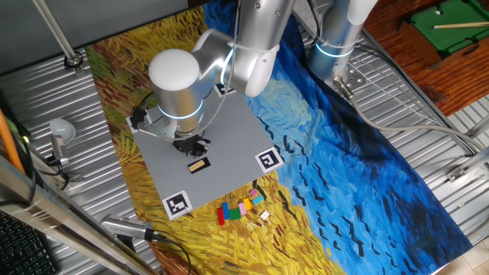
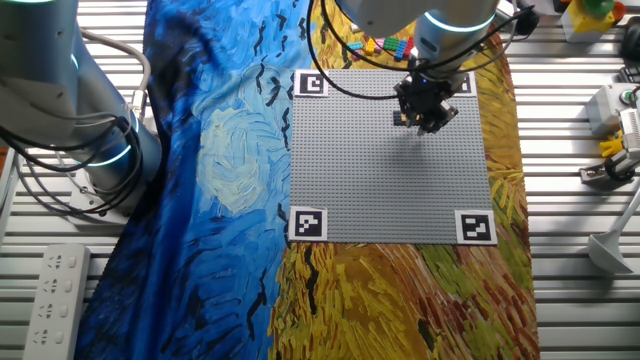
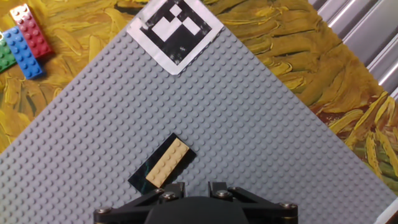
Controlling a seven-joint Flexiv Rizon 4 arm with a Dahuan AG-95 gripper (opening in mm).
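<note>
A tan brick (image 3: 168, 163) sits on a longer black brick (image 3: 138, 179), lying at a slant on the grey studded baseplate (image 3: 249, 124) in the wrist view. My gripper shows at the bottom edge of that view, its fingertips apart and nothing visible between them. The two stacked bricks lie just above the left finger, almost touching it in the picture. From exterior view 1, the dark gripper (image 1: 195, 145) hangs over the baseplate beside the tan brick (image 1: 198, 165). In exterior view 2 the gripper (image 2: 428, 112) partly hides the bricks.
Several coloured bricks (image 1: 234, 213) lie on the painted cloth outside the baseplate. White-bordered markers (image 1: 269, 160) sit at the baseplate corners. The base of my arm (image 1: 334, 46) stands at the back right. Most of the baseplate is bare.
</note>
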